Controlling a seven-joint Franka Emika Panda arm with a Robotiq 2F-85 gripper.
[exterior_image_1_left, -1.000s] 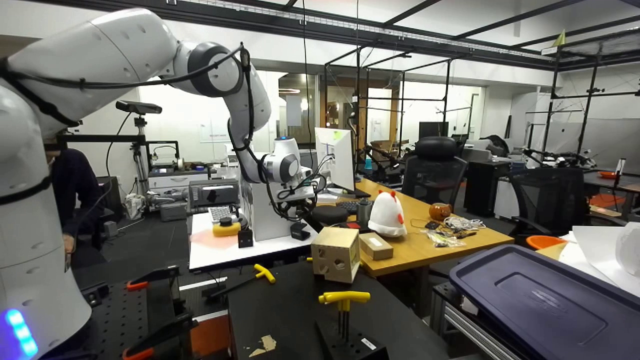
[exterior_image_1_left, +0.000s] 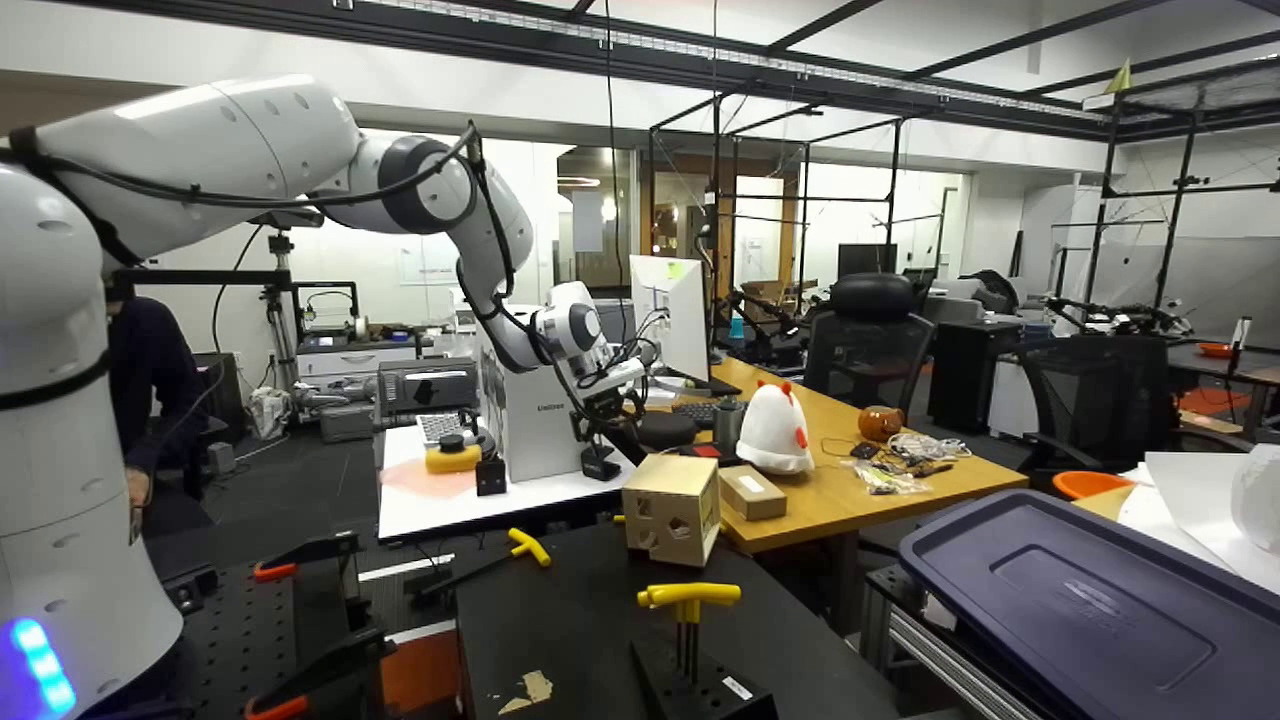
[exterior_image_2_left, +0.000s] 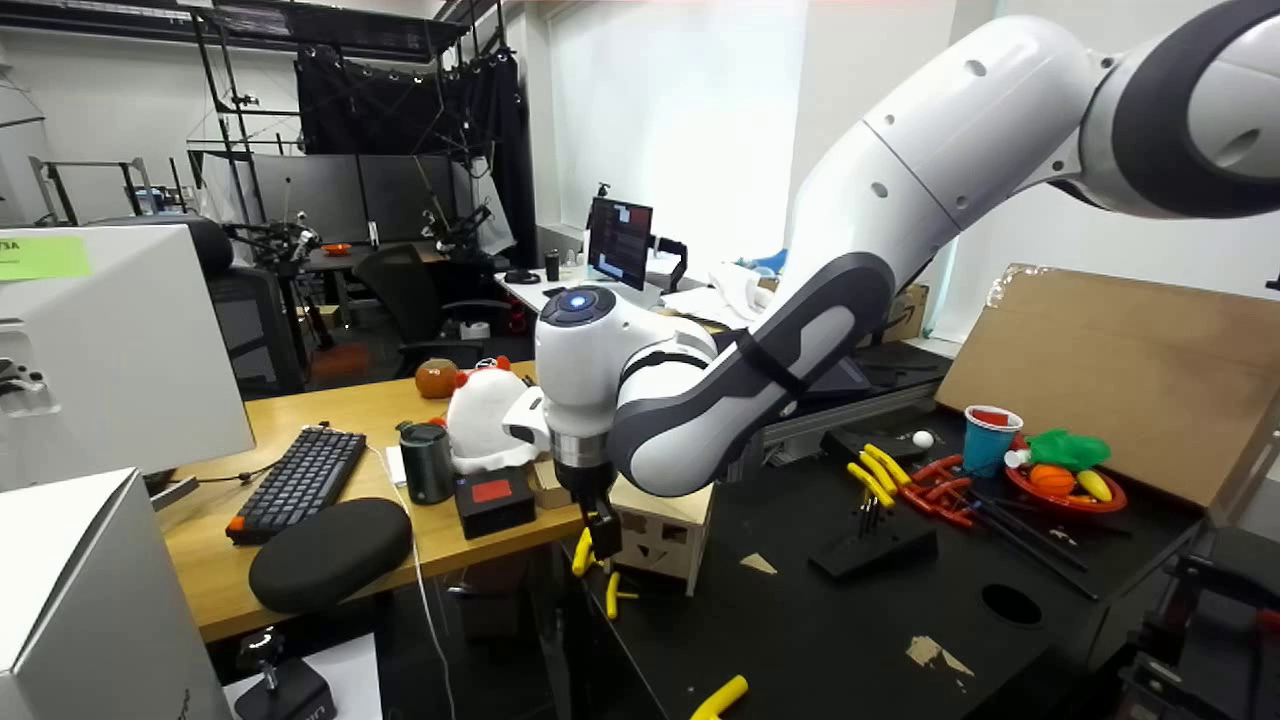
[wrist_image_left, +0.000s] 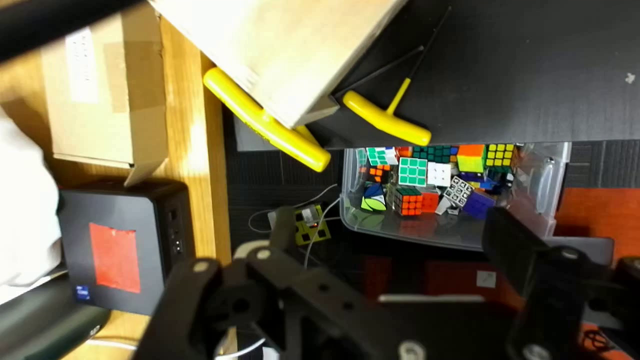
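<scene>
My gripper is open in the wrist view, its two dark fingers far apart with nothing held between them. It hangs past the black table's edge, over floor and a bin. At that edge lie two yellow T-handles, a larger yellow handle (wrist_image_left: 264, 119) partly under the wooden box and a smaller yellow hex key (wrist_image_left: 387, 117) beside it. The wooden box (exterior_image_1_left: 672, 510) with shaped holes stands on the black table (exterior_image_1_left: 540, 624). Nearer in exterior view 1, a yellow-handled tool (exterior_image_1_left: 690, 595) stands upright in a black holder. In exterior view 2 the gripper (exterior_image_2_left: 603, 546) overlaps the box's left side.
A clear bin (wrist_image_left: 414, 231) of puzzle cubes sits below the table edge. The wooden desk (exterior_image_2_left: 480, 552) carries a black box (exterior_image_2_left: 494, 502), a cardboard box (exterior_image_1_left: 752, 492) and a white plush (exterior_image_1_left: 776, 430). A red bowl (exterior_image_2_left: 1068, 498) of toys stands at the far right.
The arm's upper links have dipped lower, and the hand has tilted from nearly upright to leaning. The box and yellow-handled tools have stayed in place.
</scene>
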